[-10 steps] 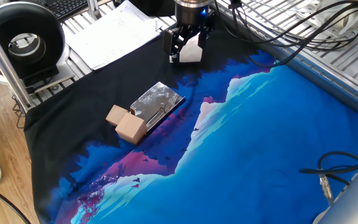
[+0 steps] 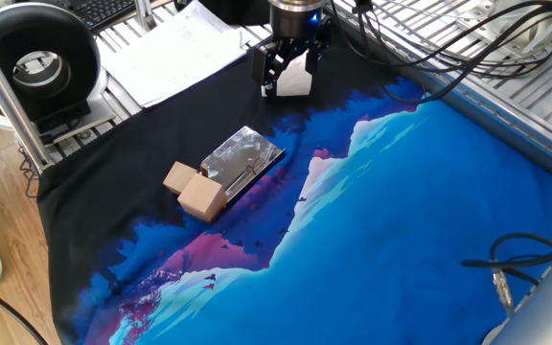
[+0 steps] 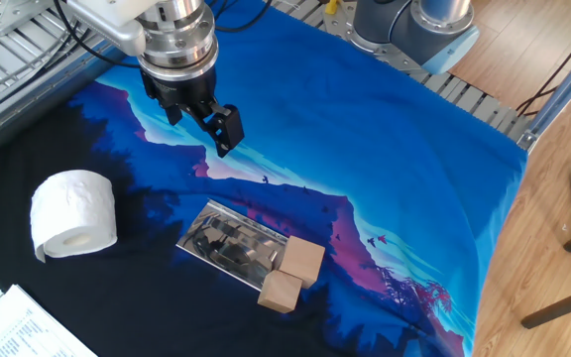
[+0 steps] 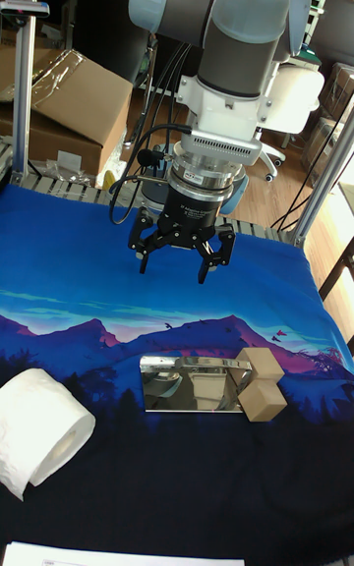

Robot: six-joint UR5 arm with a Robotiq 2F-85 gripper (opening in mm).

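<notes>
My gripper [image 4: 180,262] hangs above the cloth, its black fingers [image 4: 144,255] spread wide and nothing between them. A white paper roll [image 3: 73,214] lies on the dark part of the cloth; in exterior view 1 the gripper hides much of it. Toward the middle of the cloth rests a shiny, mirror-like rectangular plate [image 4: 189,386]. Two light brown blocks touch one end of it: one block [image 3: 302,260] and another block [image 3: 280,292], set side by side. The gripper is apart from the plate, the blocks and the roll.
Printed papers [image 2: 175,56] lie at the cloth's edge near the roll. Black cables [image 2: 468,57] loop over the metal rack. The blue part of the cloth [image 2: 410,230] is bare and makes wide free room.
</notes>
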